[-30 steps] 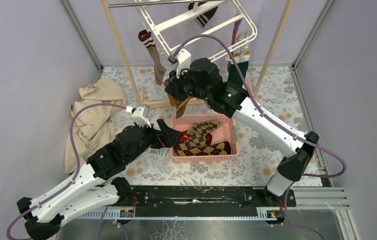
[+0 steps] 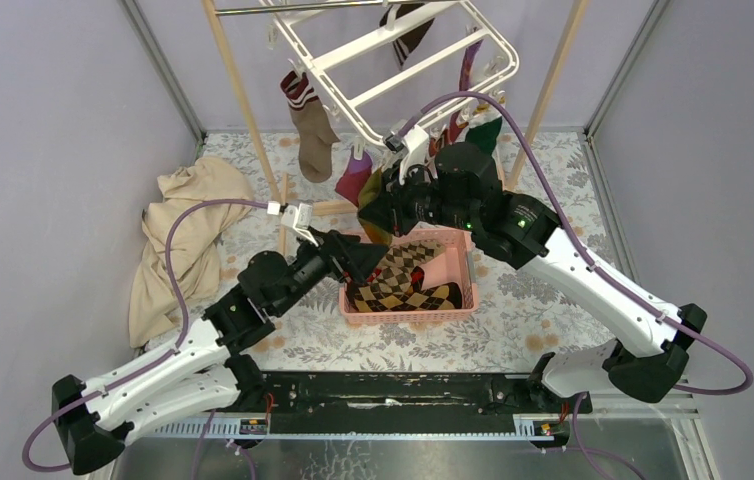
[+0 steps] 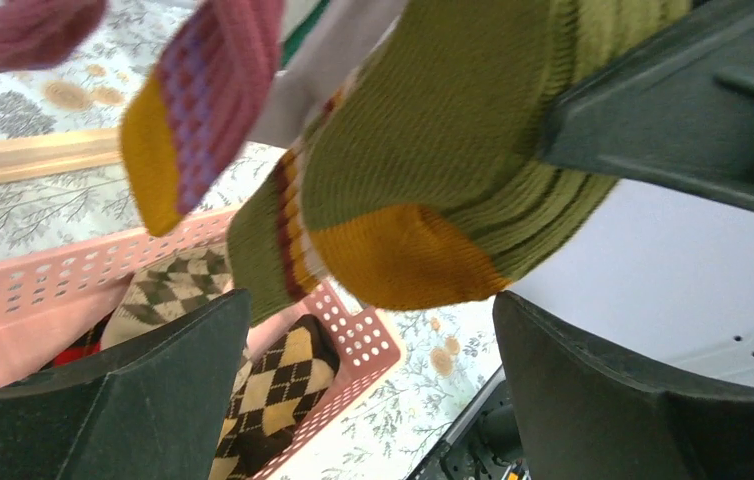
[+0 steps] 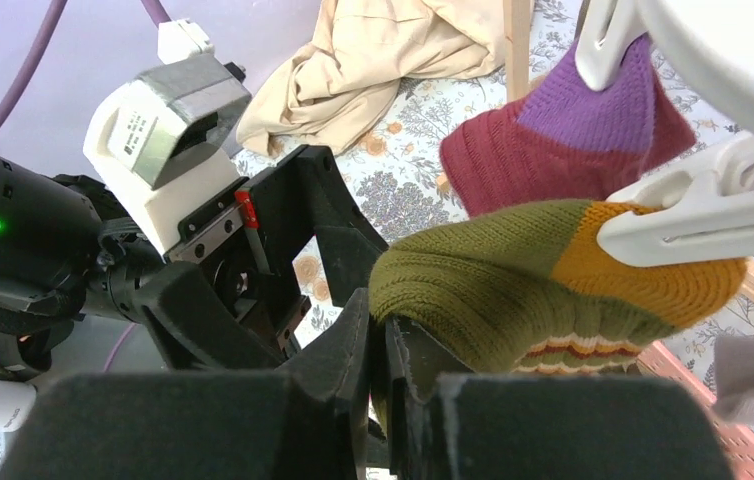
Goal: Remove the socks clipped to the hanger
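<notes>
My right gripper is shut on the olive-green sock (image 4: 493,265), pinching its ribbed end. A white clip (image 4: 693,230) of the hanger lies over the sock's orange part; whether it grips the cloth I cannot tell. Below and left of this, my left gripper stands open, the sock's orange patch (image 3: 403,255) hanging just beyond the gap between its fingertips. The white hanger (image 2: 393,42) still bears other socks: a brown one (image 2: 313,140), a maroon-and-purple one (image 2: 355,178), a green-and-white one (image 2: 484,135) and a dark one (image 2: 411,38).
A pink basket (image 2: 408,317) with argyle socks (image 2: 393,290) sits beneath the grippers. Beige cloth (image 2: 183,240) is heaped at the left. Wooden poles (image 2: 240,92) flank the hanger. Free table shows right of the basket.
The right gripper, holding the olive sock, has moved right and toward the front over the last second. My left gripper has come right and up, nearer the sock. The hanger and hanging socks have swung.
</notes>
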